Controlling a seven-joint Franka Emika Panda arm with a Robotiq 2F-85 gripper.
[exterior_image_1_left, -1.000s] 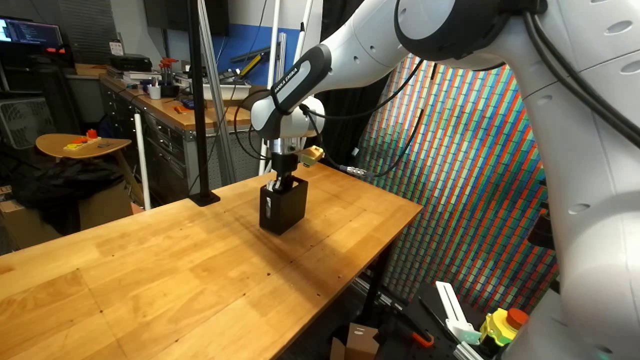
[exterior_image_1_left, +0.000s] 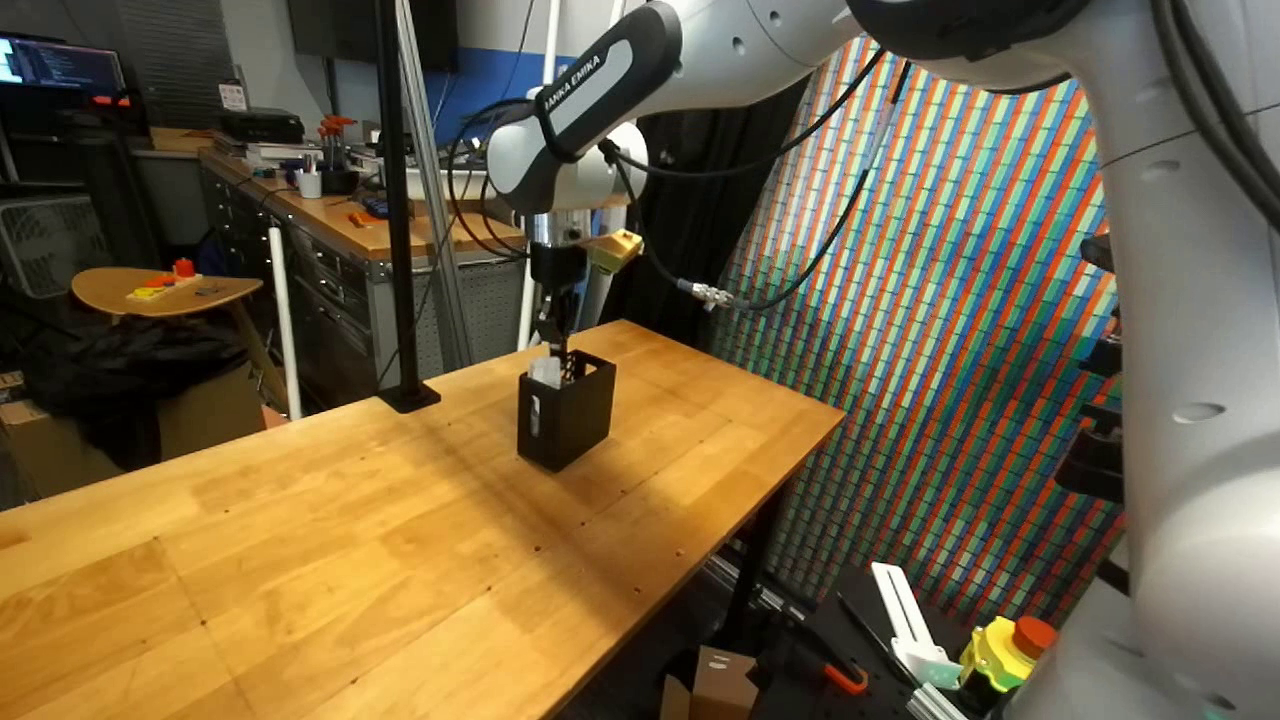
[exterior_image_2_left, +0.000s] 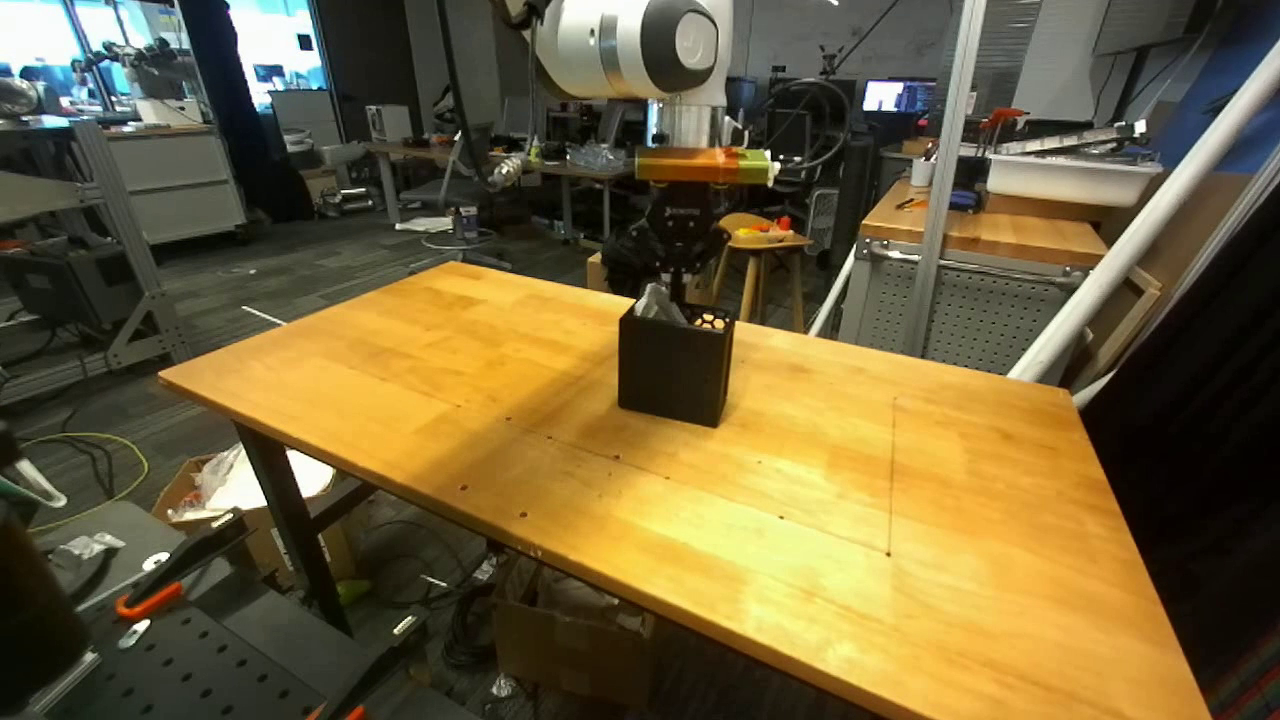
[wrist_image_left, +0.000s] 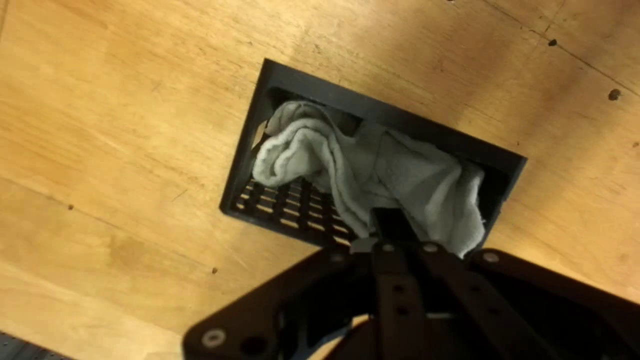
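Note:
A black box (exterior_image_1_left: 564, 416) with lattice openings stands upright on the wooden table. Inside it lies a crumpled grey cloth (wrist_image_left: 414, 174), filling much of the opening in the wrist view. Part of that cloth (exterior_image_2_left: 657, 302) pokes above the rim in exterior view 2. My gripper points down over the box, with its dark fingertips close together near the cloth's edge. In exterior view 1 the gripper (exterior_image_1_left: 560, 344) has its tips at about rim height. It is shut; whether a thin fold of cloth sits between the fingers cannot be made out.
Around the box the tabletop (exterior_image_2_left: 828, 480) is bare. A black post (exterior_image_1_left: 401, 240) rises at the table's far edge in exterior view 1. A wooden stool (exterior_image_1_left: 168, 292) and a workbench (exterior_image_1_left: 348, 228) stand beyond it.
My gripper has risen from deep inside the box to about its rim. The cloth stands a little higher at the rim; the box has stayed in place.

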